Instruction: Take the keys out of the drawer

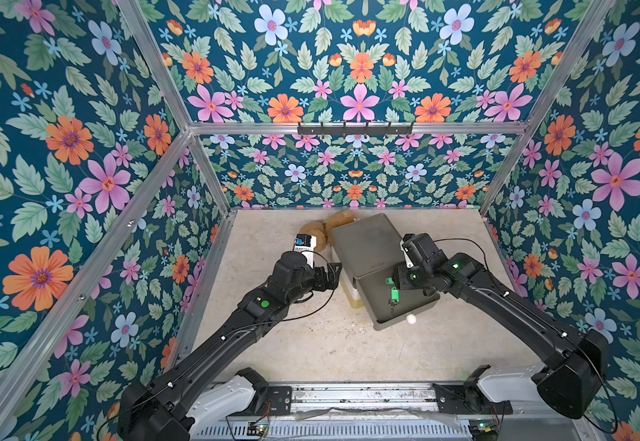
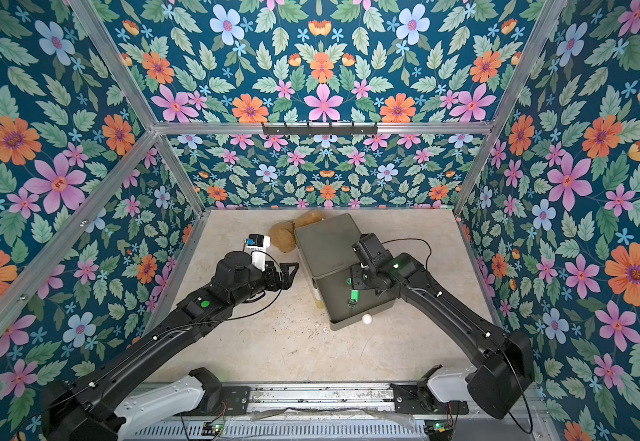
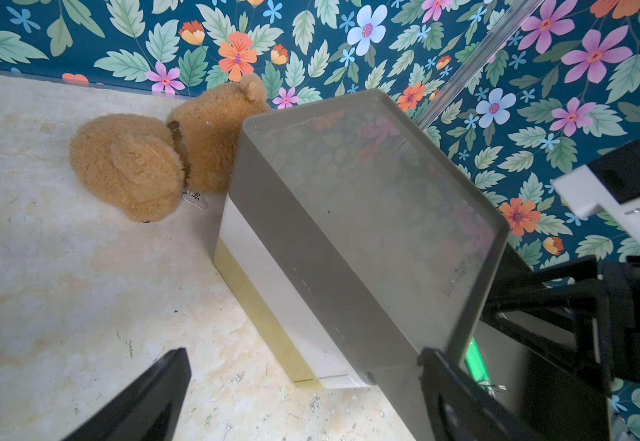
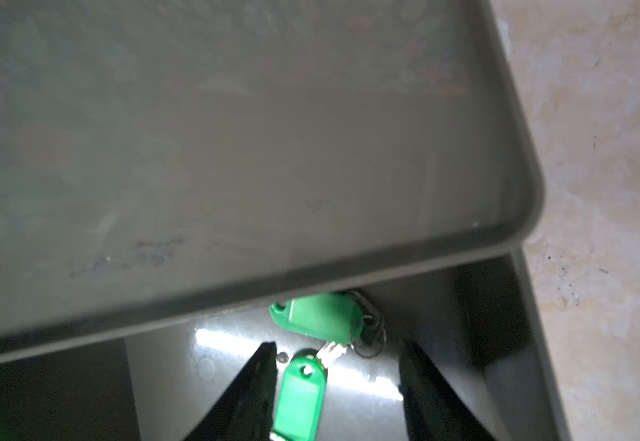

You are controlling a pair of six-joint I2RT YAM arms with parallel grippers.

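Two green key tags, an upper tag (image 4: pixel 321 316) and a lower tag (image 4: pixel 299 400), lie with rings and small metal keys on the floor of the pulled-out grey drawer (image 1: pixel 380 312). My right gripper is over the drawer, its fingers spread; in the right wrist view the lower tag shows near the left finger (image 4: pixel 255 389). Nothing is gripped there. The upper tag lies partly under the box's overhanging top edge in that view. To the left of the box, my left gripper stands open and empty.
The box's grey top (image 1: pixel 367 242) overhangs the drawer's back part. A brown plush toy (image 3: pixel 132 165) rests by its far left side. A white ball (image 1: pixel 411 319) shows at the drawer's front edge. The table's front left is clear.
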